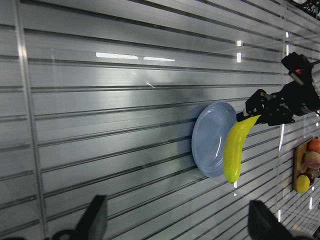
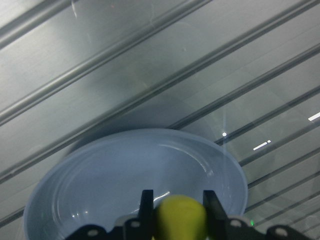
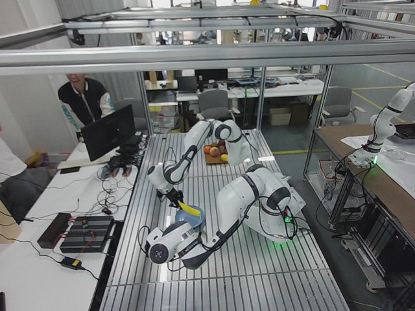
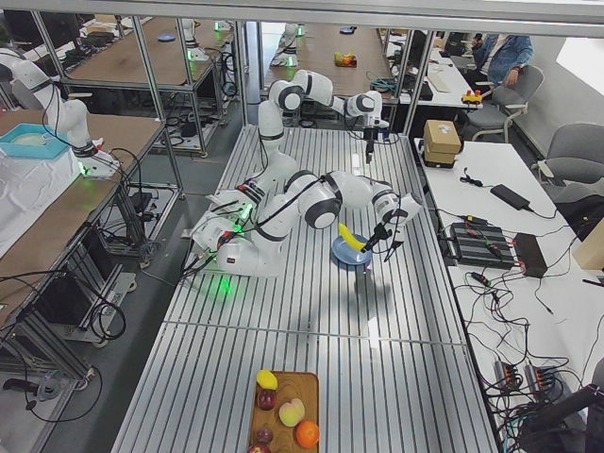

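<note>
A yellow banana is held by my right gripper over a light-blue plate; in the right wrist view the banana (image 2: 180, 220) sits between the fingertips, above the plate (image 2: 110, 175). The banana (image 4: 353, 238) and plate (image 4: 347, 260) also show in the camera right view. My left gripper looks down on them from higher up, its blurred fingertips at the bottom of the left wrist view, apart with nothing visible between them.
A wooden tray (image 4: 293, 381) of mixed fruit stands on the slatted metal table (image 4: 208, 387), away from the plate. Much of the slatted surface is clear. Desks with cables and electronics run alongside.
</note>
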